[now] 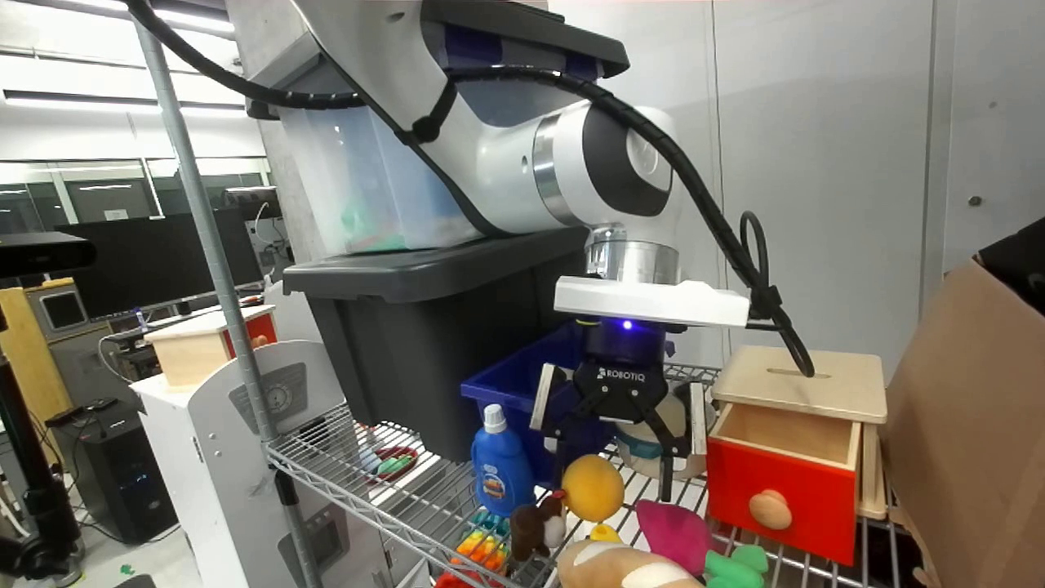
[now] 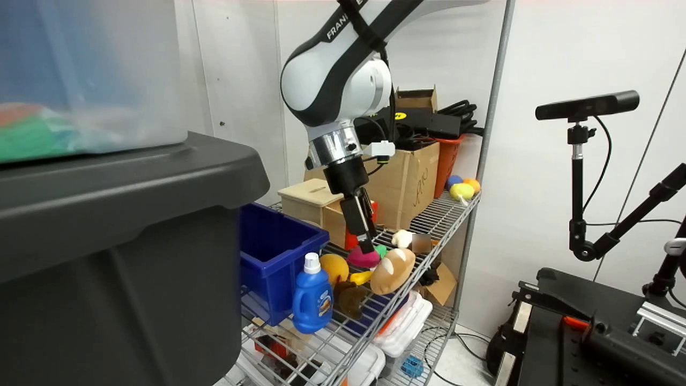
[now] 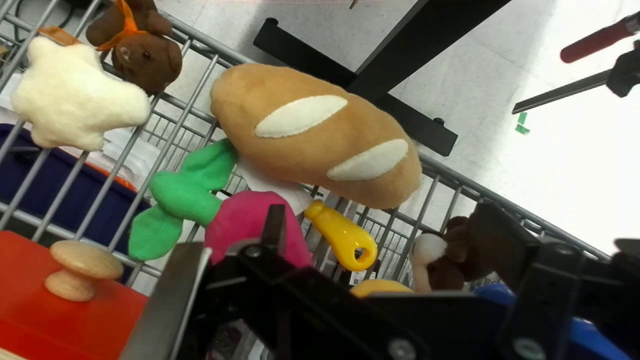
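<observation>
My gripper (image 1: 612, 470) hangs above the wire shelf with its two fingers spread wide and nothing between them. In exterior view 1 it stands over the far side of an orange ball (image 1: 593, 488) and a pink plush (image 1: 673, 534) with green leaves. A plush bread loaf (image 3: 318, 135) lies along the shelf's front edge in the wrist view. Beside it are a yellow handled toy (image 3: 342, 234) and brown plush animals. A blue detergent bottle (image 2: 313, 295) stands upright by the blue bin (image 2: 283, 247). The wooden box's red drawer (image 1: 779, 495) is pulled out.
A black lidded tote (image 1: 441, 333) fills the shelf's left side. At the right stands a cardboard box (image 1: 970, 421). A white plush (image 3: 75, 96) lies near the front edge. A pale round container (image 1: 647, 441) is partly hidden behind the gripper.
</observation>
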